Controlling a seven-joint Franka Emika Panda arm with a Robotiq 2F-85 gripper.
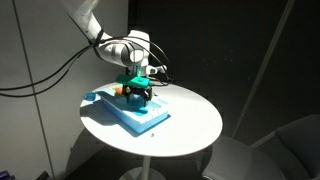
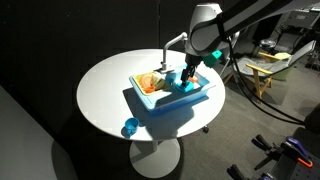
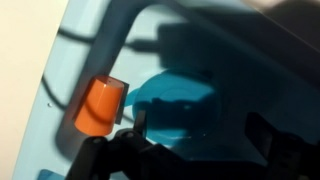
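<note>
My gripper stands open over a round blue cup, which lies between and just beyond its fingers in the wrist view. Beside it in the light-blue bin is an orange cup lying on its side. In exterior view 2 the gripper reaches down into the right part of the bin. From exterior view 1, the gripper hangs over the bin. Whether the fingers touch the blue cup cannot be told.
A second blue cup sits on the round white table, outside the bin. Inside the bin's left part is an orange-yellowish item. The bin's raised walls surround the gripper. Much of the tabletop is bare.
</note>
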